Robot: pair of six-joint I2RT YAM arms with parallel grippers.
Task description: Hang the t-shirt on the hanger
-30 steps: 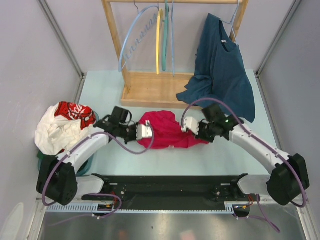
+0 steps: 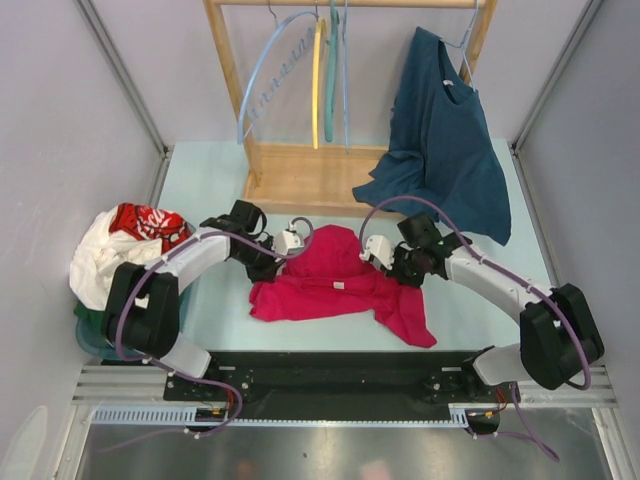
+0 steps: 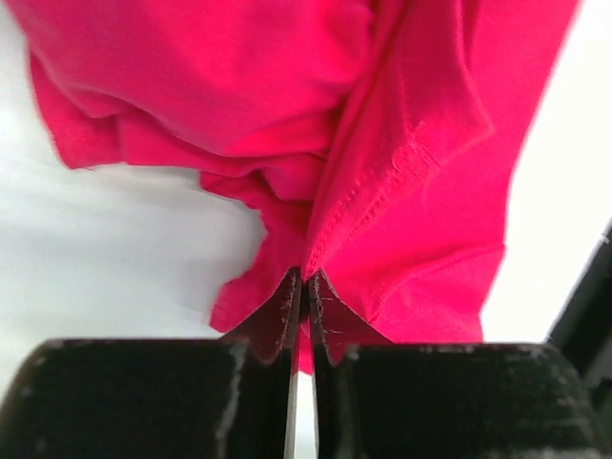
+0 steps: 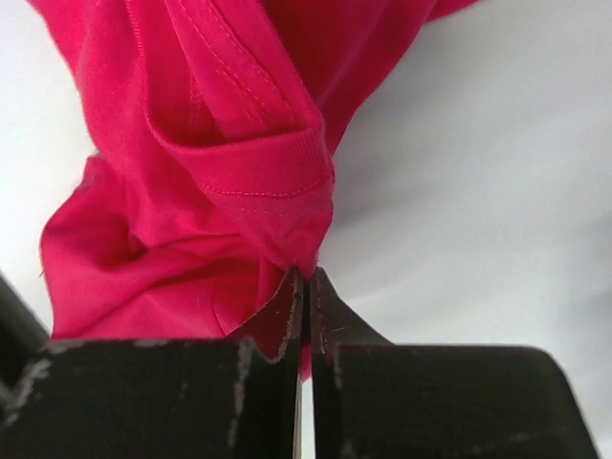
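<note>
The red t-shirt (image 2: 330, 255) lies crumpled and spread sideways on the white table in front of the rack. My left gripper is shut on a fold of it at the left part, where the cloth gathers into the fingertips. At the right part, my right gripper is also closed on a fold, near a stitched hem. Hangers in light blue, yellow (image 2: 318, 85) and teal (image 2: 330, 90) hang from the wooden bar above.
A dark blue shirt (image 2: 430, 150) on a hanger drapes at the back right of the wooden rack (image 2: 300, 175). A basket of white, red and green clothes (image 2: 110, 260) stands at the left. Bare table lies beside the red shirt.
The red cloth has shifted and spread toward the front, its right end now hanging lower. Both arms have moved since a second ago, with the grippers at the shirt's two sides.
</note>
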